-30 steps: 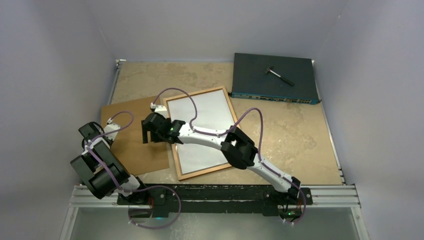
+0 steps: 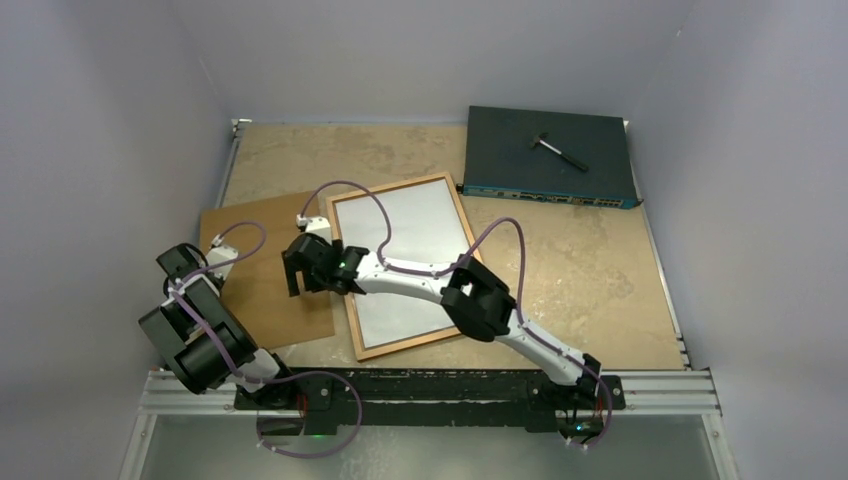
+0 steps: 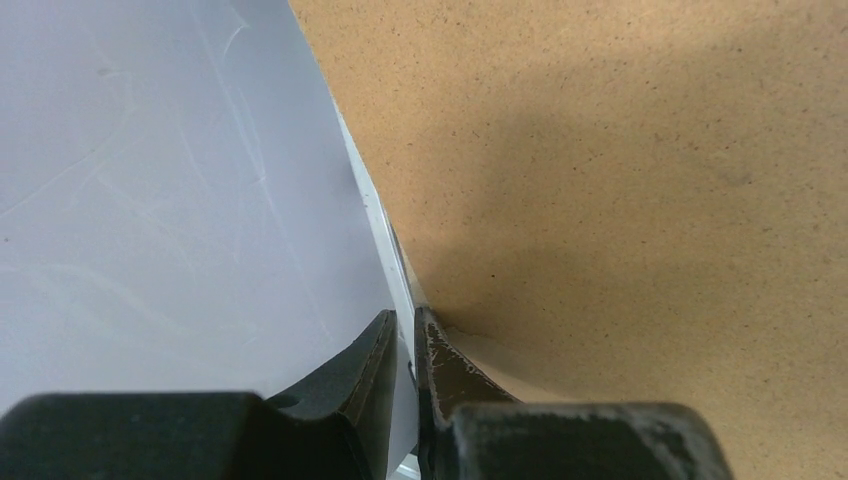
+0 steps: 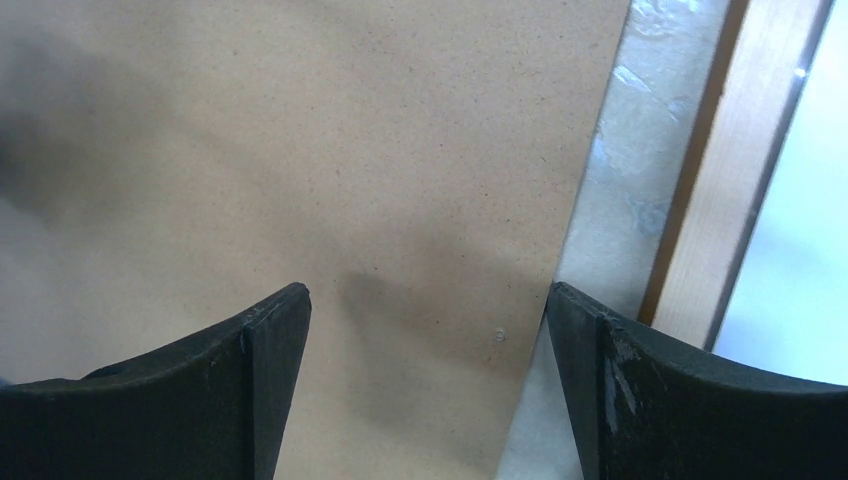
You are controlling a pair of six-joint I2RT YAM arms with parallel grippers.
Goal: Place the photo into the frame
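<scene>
A flat brown sheet (image 2: 270, 280), perhaps the photo or a backing with its plain side up, lies on the table at the left. To its right lies the wooden frame (image 2: 464, 216) with a white inside, and a narrow strip of table between them. My left gripper is at the sheet's left edge by the grey wall, its fingers parted by a narrow gap; whether the sheet's edge sits between them is unclear. Wide open, my right gripper is low over the sheet's right side, one fingertip (image 4: 572, 310) at the sheet's edge. Nothing is held there.
A dark flat box (image 2: 500, 140) with a small hammer (image 2: 560, 152) on it stands at the back right. My right arm (image 2: 480, 300) crosses over the frame. The grey wall (image 3: 180, 220) crowds my left gripper. Bare table (image 2: 590, 270) lies to the right.
The brown sheet has shifted slightly left, widening the strip beside the frame. My right gripper has moved a little toward the front. The left arm has barely moved.
</scene>
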